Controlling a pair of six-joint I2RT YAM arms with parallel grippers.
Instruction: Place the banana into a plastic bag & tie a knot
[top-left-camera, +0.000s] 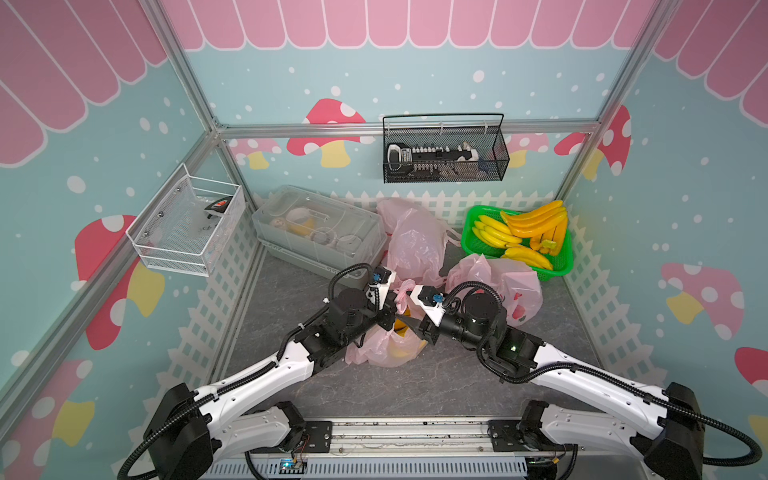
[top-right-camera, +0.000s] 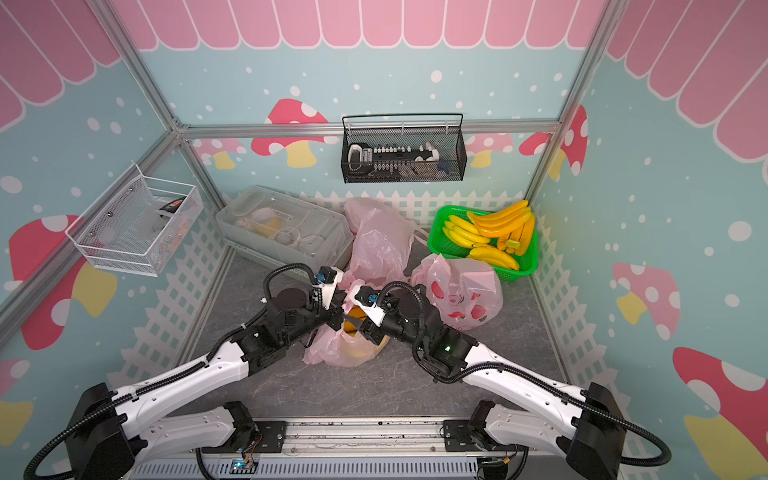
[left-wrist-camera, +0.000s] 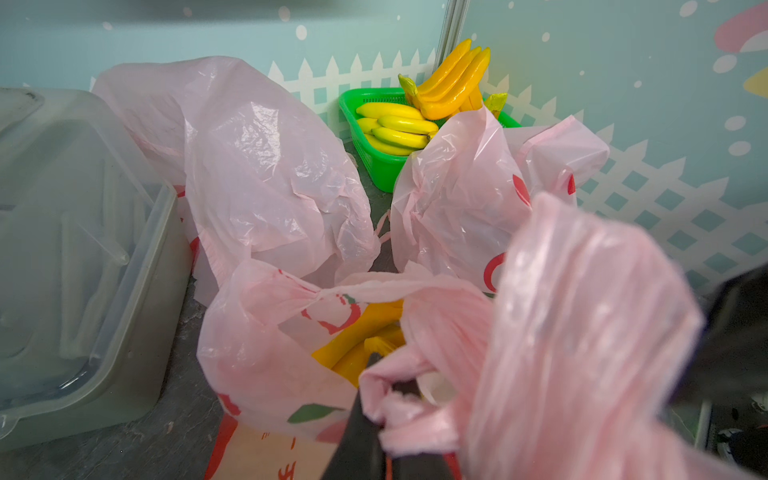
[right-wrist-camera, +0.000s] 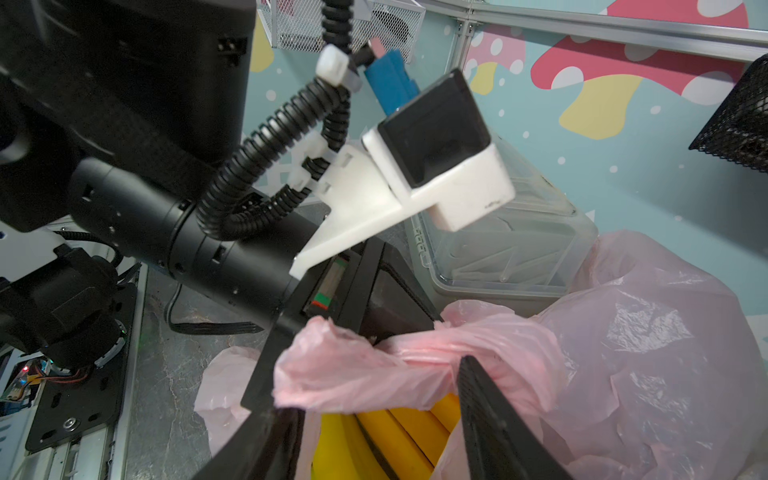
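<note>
A pink plastic bag (top-left-camera: 376, 348) with yellow bananas (right-wrist-camera: 404, 440) inside lies at front centre. My left gripper (top-left-camera: 386, 316) is shut on the bag's gathered pink plastic (left-wrist-camera: 424, 384), which is raised above the opening. My right gripper is open just at that gathered strip, its fingers either side below it in the right wrist view, the bananas behind them.
A green basket of bananas (top-left-camera: 472, 232) stands back right, with two more pink bags (top-left-camera: 412, 232) near it. Clear stacked containers (top-left-camera: 316, 216) sit back left. Wire baskets (top-left-camera: 444, 172) hang on the walls. The front floor is otherwise clear.
</note>
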